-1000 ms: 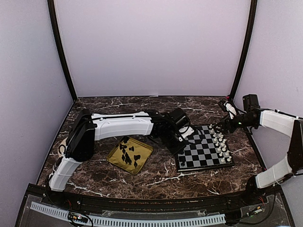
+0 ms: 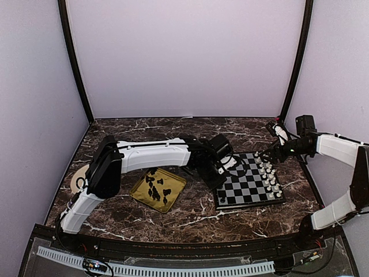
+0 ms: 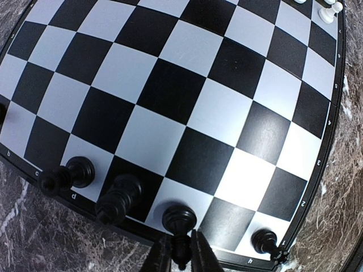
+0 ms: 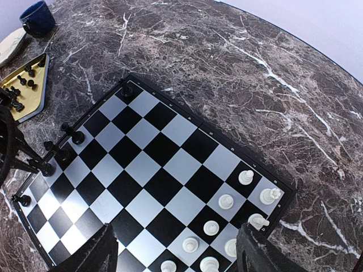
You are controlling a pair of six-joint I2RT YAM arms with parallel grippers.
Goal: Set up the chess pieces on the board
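The chessboard [image 2: 245,187] lies right of centre on the table. In the left wrist view, a black piece [image 3: 179,216] stands on a light square of the near edge row. My left gripper is around its upper part, fingers slightly parted. Beside it stand two tall black pieces [image 3: 122,195], and a black rook [image 3: 264,241] occupies the corner square. Another black piece [image 4: 127,90] is at the far corner in the right wrist view. White pieces [image 4: 226,201] fill rows on the opposite side. Above the board, my right gripper stands open and empty.
A gold tray [image 2: 140,195] with several black pieces lies left of the board. A blue mug [image 4: 37,19] and a pale plate [image 4: 12,45] are farther left. The board's middle squares are clear, as is the marble table [image 4: 227,73] behind it.
Earlier the left arm shifted a little to the right. The right arm has not moved.
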